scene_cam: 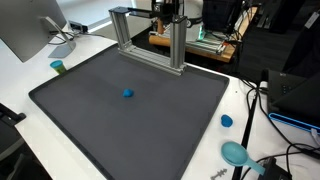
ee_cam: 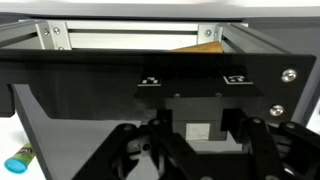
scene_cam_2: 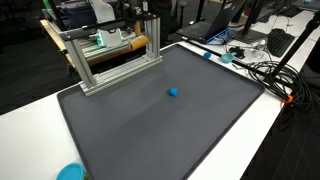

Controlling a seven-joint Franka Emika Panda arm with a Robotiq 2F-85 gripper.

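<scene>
In the wrist view my gripper reaches up from the bottom edge with its fingers (ee_cam: 163, 125) apart. A black bar (ee_cam: 110, 85) crosses in front of them, with pale marks on its raised right part. Between the fingertips a pale square patch (ee_cam: 198, 131) shows; whether they touch anything cannot be told. The bar is near a metal-framed rack (ee_cam: 235, 35) with a light interior. A small blue object (scene_cam: 128, 93) lies alone on the dark mat (scene_cam: 130, 125), well away from the rack. In the exterior views the fingertips are not clearly visible.
The rack (scene_cam_2: 125, 72) stands at the mat's edge. A green can (scene_cam: 58, 67) is beyond the mat's left side. A blue round piece (scene_cam: 227, 121) and a turquoise bowl-shaped object (scene_cam: 240, 155) lie on the white table at right. Most of the mat is bare.
</scene>
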